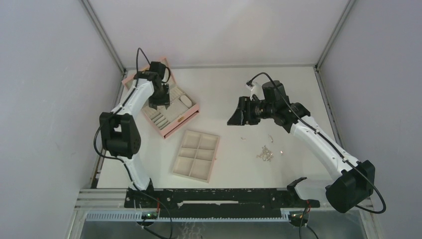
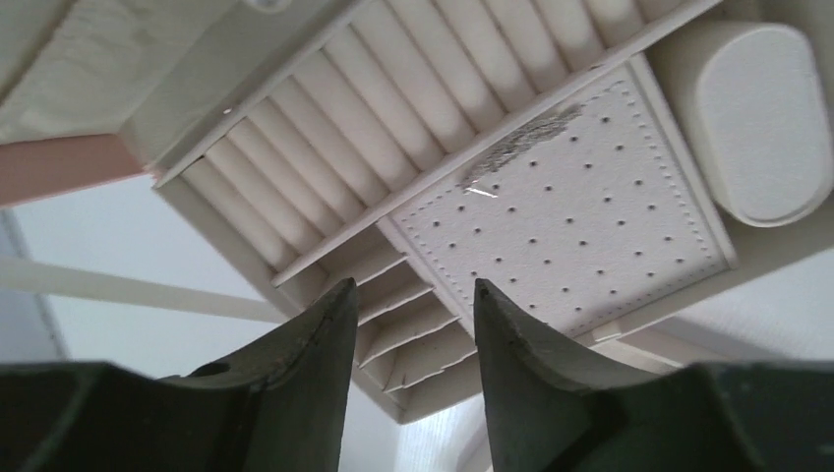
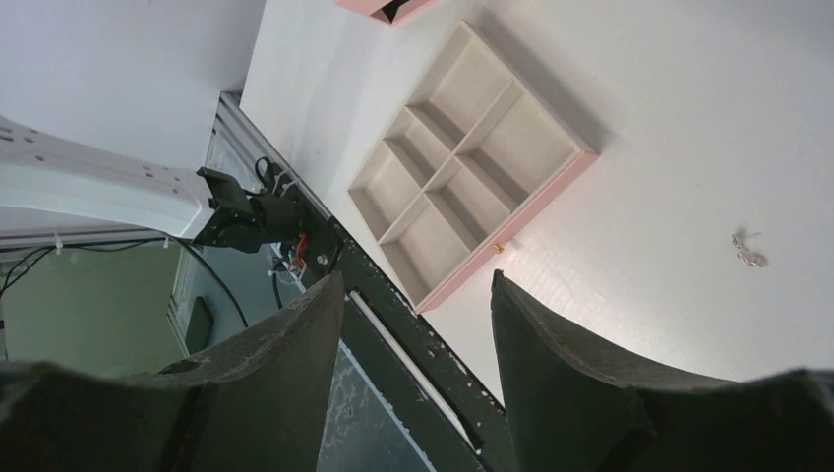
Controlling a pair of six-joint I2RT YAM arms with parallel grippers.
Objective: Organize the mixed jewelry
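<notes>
The pink jewelry box (image 1: pixel 185 121) stands with its lid raised at the back left. My left gripper (image 1: pixel 159 106) hangs over it, fingers parted and nothing between its fingers. In the left wrist view, a silvery strip (image 2: pixel 521 143), perhaps a bracelet, lies on the dotted panel (image 2: pixel 590 221) beside the ring rolls (image 2: pixel 393 88). My right gripper (image 1: pixel 242 122) is open and empty above the table's middle. A tangled jewelry pile (image 1: pixel 266 154) lies right of centre; a small silver piece (image 3: pixel 749 254) shows in the right wrist view.
The pink divided tray (image 1: pixel 196 155) rests in front of the box, its compartments empty, with a small gold knob (image 3: pixel 499 248) on its side. Other small pieces, such as a slim one (image 1: pixel 270 138), lie near the pile. The table's back middle is clear.
</notes>
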